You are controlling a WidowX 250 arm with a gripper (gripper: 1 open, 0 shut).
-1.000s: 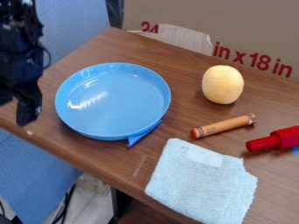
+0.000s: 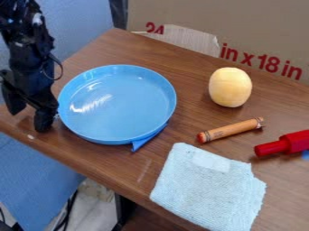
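Observation:
My black gripper [image 2: 29, 101] is at the left edge of the wooden table, low beside the left rim of a light blue plate [image 2: 116, 104]. Its fingers point down near the tabletop; whether they are open or shut on anything is hard to tell. A small blue item [image 2: 147, 139] shows under the plate's right side.
To the right are a yellow round object [image 2: 229, 87], an orange crayon-like stick [image 2: 229, 130], a red rolling pin [image 2: 284, 144] and a folded pale cloth [image 2: 208, 188]. A cardboard box [image 2: 229, 27] stands behind. The table [image 2: 108, 167] ends at the front left.
My gripper has moved down and slightly right, closer to the plate's left rim. The objects on the table look unmoved.

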